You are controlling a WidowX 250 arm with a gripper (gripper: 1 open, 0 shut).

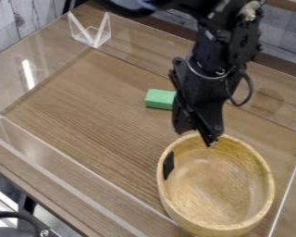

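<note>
The black arm reaches down from the top middle, and its gripper [200, 134] hangs just above the back rim of a round cream bowl [215, 208] at the lower right. The gripper appears shut, with nothing visible between its fingers, though the dark parts blend together. A small green block [159, 98] lies on the wooden table [77, 120], left of the gripper and behind the bowl. A dark shape sits at the bowl's left inner rim, too unclear to name.
A clear plastic holder [92, 30] stands at the back left. The left and middle of the table are otherwise bare. Dark cables lie at the lower left corner, off the board.
</note>
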